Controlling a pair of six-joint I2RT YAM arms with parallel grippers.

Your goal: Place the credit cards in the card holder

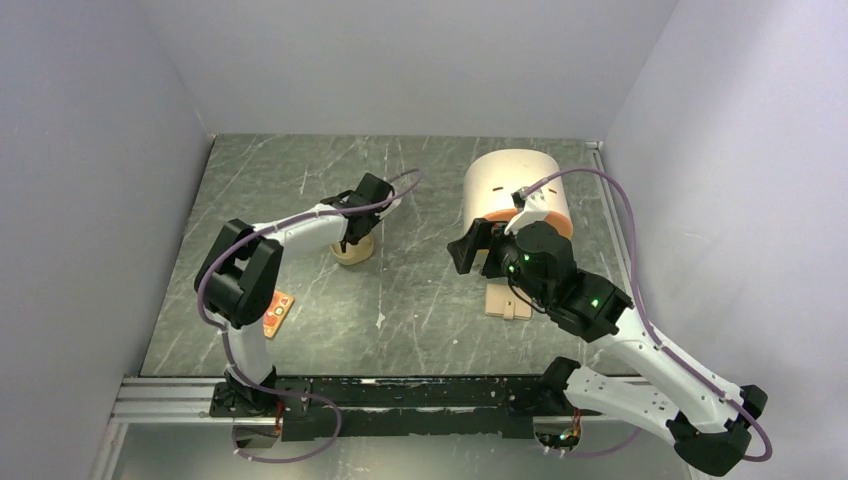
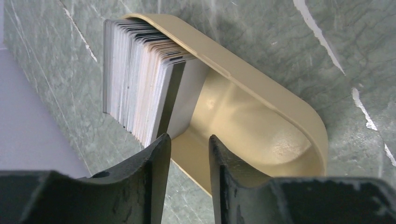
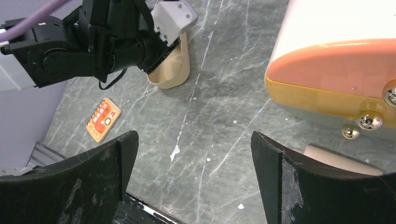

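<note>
In the left wrist view a tight stack of credit cards (image 2: 140,79) stands on edge at the far end of an oval beige container (image 2: 261,130), whose near part is empty. My left gripper is open over the container's near side, with a gap between its fingers and the cards ahead of them. A beige card holder with a strap (image 1: 508,300) lies on the right of the table, below a large cylinder; only its edge shows in the right wrist view. High above the table my right gripper stands open and empty.
The white cylinder with an orange front (image 1: 515,190) stands behind the card holder. An orange patterned flat piece (image 3: 103,119) lies at the left beside the left arm. The middle of the table is bare.
</note>
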